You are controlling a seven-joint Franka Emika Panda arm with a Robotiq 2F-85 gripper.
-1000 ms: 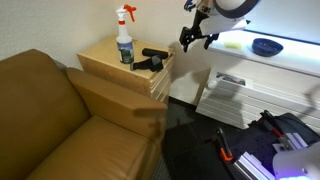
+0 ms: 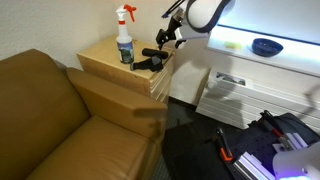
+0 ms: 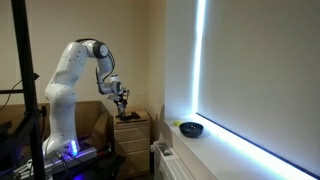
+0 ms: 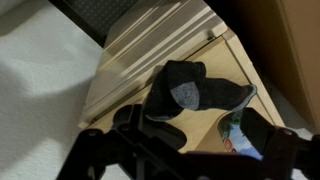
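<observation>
Over the right part of a wooden cabinet top hangs my gripper, open with nothing between its fingers. A dark sock with a light grey patch lies on the cabinet in the wrist view, ahead of the fingers and apart from them. Another dark item lies close beside it, partly covered by the gripper; what it is I cannot tell. In exterior view 1, the dark cloth sits in front of a dark rounded piece. A spray bottle with a red-and-white head stands upright to their left.
The brown sofa stands in front of the wooden cabinet. A dark blue bowl rests on the white ledge at the right. Bare floor lies between the sofa and the white drawers.
My gripper has moved left in exterior view 1, from beside the cabinet to over its right part, and ends slightly lower. The sofa, bottle and dark items stay put.
</observation>
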